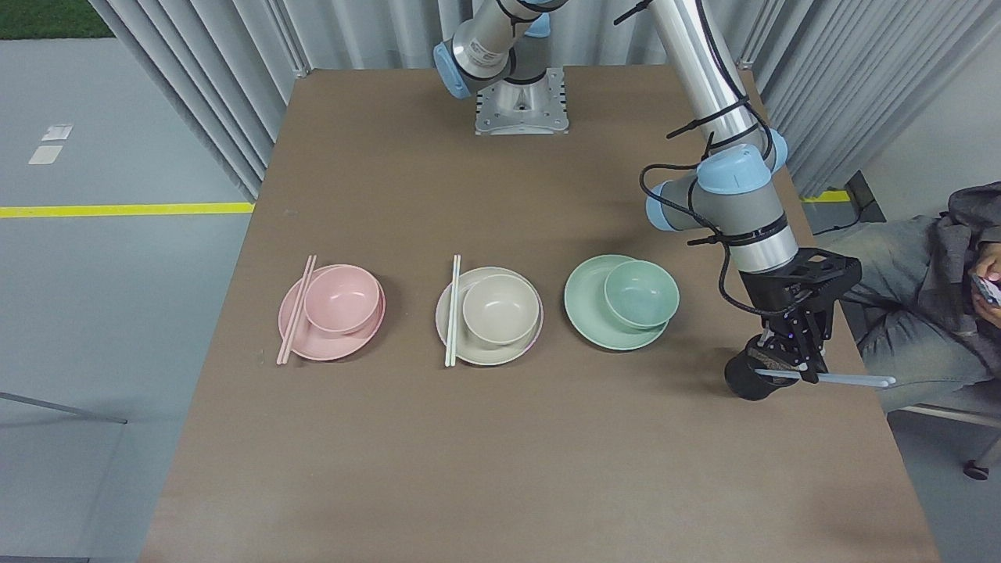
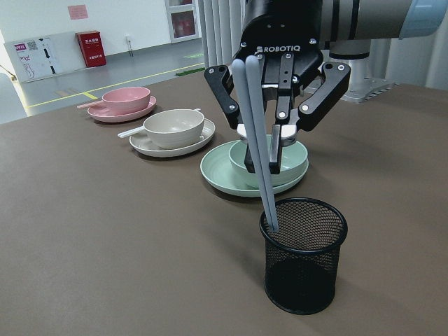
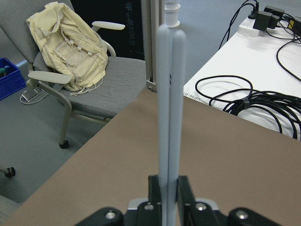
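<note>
My gripper (image 1: 799,364) is shut on a pair of pale grey-blue chopsticks (image 2: 256,133), held above the black mesh pen holder (image 2: 300,276) at the table's right edge in the front view. In the left view their lower ends reach the holder's rim; whether they are inside it I cannot tell. In the wrist view the pair (image 3: 175,117) rises from between the fingers. A mint bowl (image 1: 640,294) sits on a mint plate (image 1: 586,310) left of the holder.
White bowl (image 1: 499,310) and pink bowl (image 1: 340,300) sit on matching plates, each with chopsticks. The table's front (image 1: 535,469) is clear. My own arm's base stands at the back; a person sits to the right.
</note>
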